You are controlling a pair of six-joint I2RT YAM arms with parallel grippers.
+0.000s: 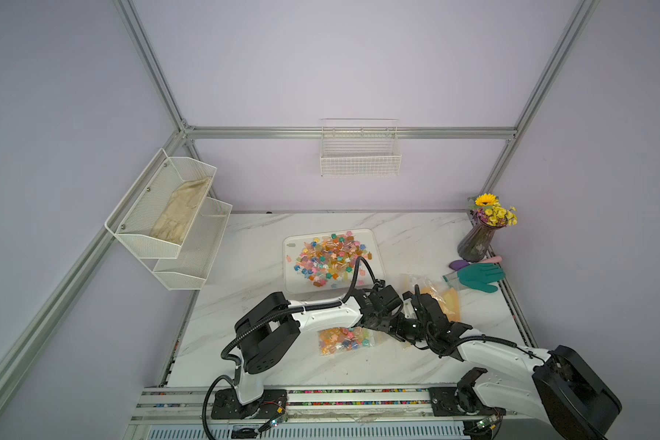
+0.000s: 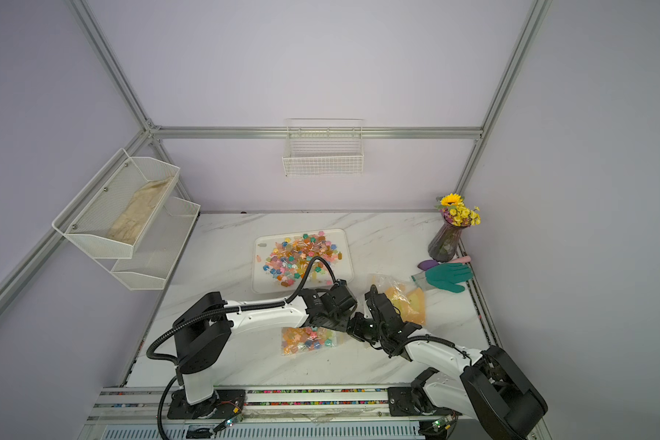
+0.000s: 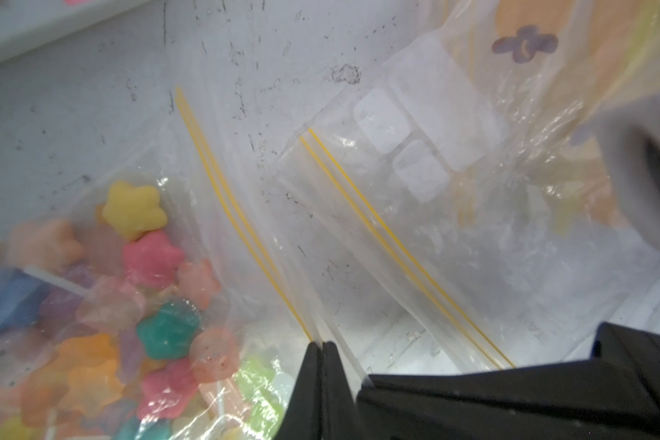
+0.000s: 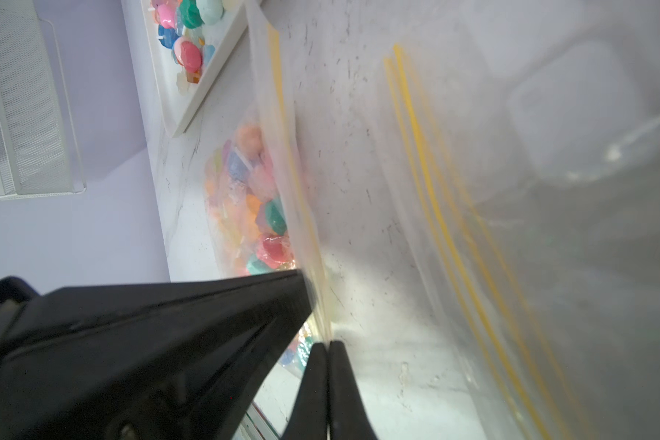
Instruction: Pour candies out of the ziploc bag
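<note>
The clear ziploc bag point(image 3: 154, 293), full of colourful star candies, lies on the table with its yellow zip strip point(image 3: 227, 201) toward my grippers. In the left wrist view my left gripper is shut on the bag's thin edge, at the near end of the zip strip. My right gripper is shut too; the bag's mouth edge point(image 4: 300, 176) runs down to its fingertips, but nothing clearly shows between them. From above, both arms hide the bag's mouth, while its candies point(image 1: 344, 338) show beneath the left arm.
A white tray point(image 1: 292, 287) of candies stands behind the left arm. Another ziploc bag point(image 3: 418, 183) lies just right of the grippers. Farther right are a teal glove point(image 1: 481, 277) and a flower vase point(image 1: 478, 240). The table's front left is clear.
</note>
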